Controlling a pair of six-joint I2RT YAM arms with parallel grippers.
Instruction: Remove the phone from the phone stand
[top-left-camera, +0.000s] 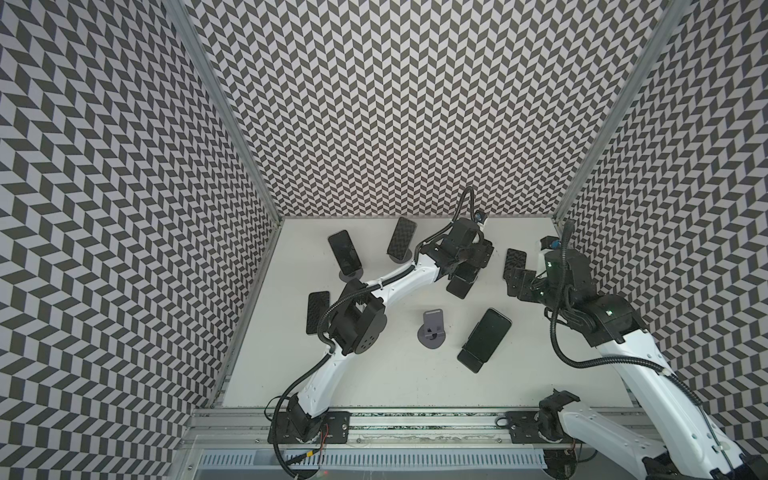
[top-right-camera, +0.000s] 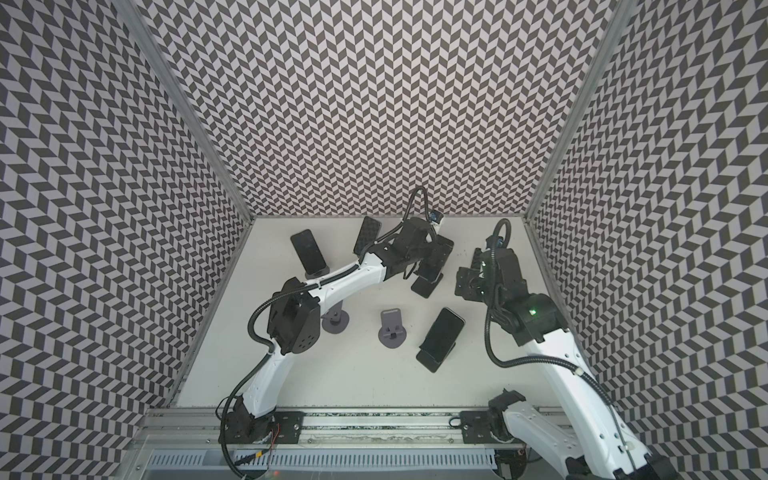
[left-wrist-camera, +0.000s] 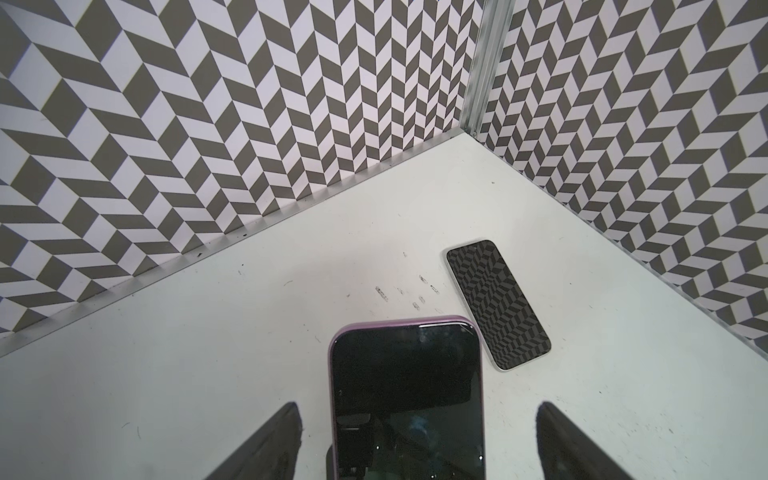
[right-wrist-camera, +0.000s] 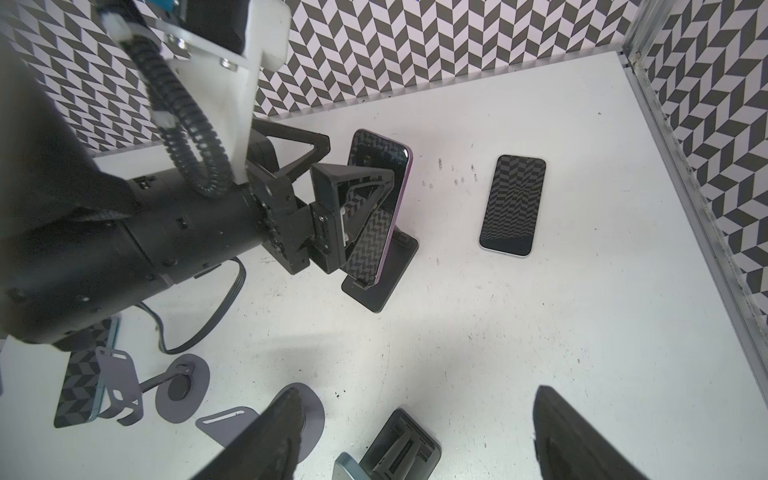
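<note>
At the back right a purple-edged phone (right-wrist-camera: 372, 240) leans on a black stand (right-wrist-camera: 392, 272). My left gripper is at this phone, whose top fills the lower middle of the left wrist view, between the blurred fingertips. Whether the fingers press on it is hard to see; the arm covers much of it in the top views. My right gripper hangs over the right side of the table, apart from that phone, with its fingers spread and nothing seen between them.
A loose phone (left-wrist-camera: 497, 304) lies flat at the back right. Other phones on stands (top-left-camera: 345, 252) (top-left-camera: 484, 340), an empty grey stand (top-left-camera: 432, 336) and a flat phone (top-left-camera: 318, 312) at the left occupy the table. The front centre has free room.
</note>
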